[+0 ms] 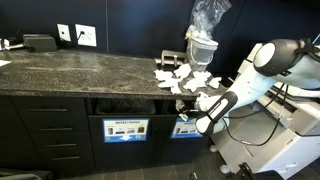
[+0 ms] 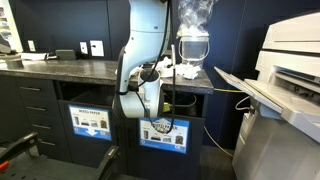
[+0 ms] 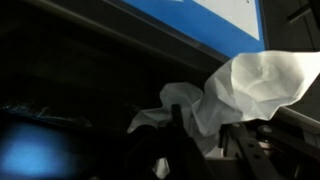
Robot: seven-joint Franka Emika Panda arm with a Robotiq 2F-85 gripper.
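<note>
A crumpled white paper (image 3: pixel 255 85) lies against my gripper in the wrist view and covers much of its fingertips. Whether the fingers are closed on it does not show. In exterior view 1 the gripper (image 1: pixel 188 108) hangs low at the counter's front edge, by the right-hand open bin. Its label (image 1: pixel 186 127) is blue and white. More crumpled white papers (image 1: pixel 170 84) lie on the countertop just behind. From exterior view 2 the arm (image 2: pixel 142 90) hides the fingers.
A clear tub (image 1: pixel 202 50) and a wire rack (image 1: pixel 173 58) stand at the back of the dark counter (image 1: pixel 90 72). Left of my gripper is another bin with a blue label (image 1: pixel 125 130). A large white machine (image 2: pixel 270 100) stands to the right.
</note>
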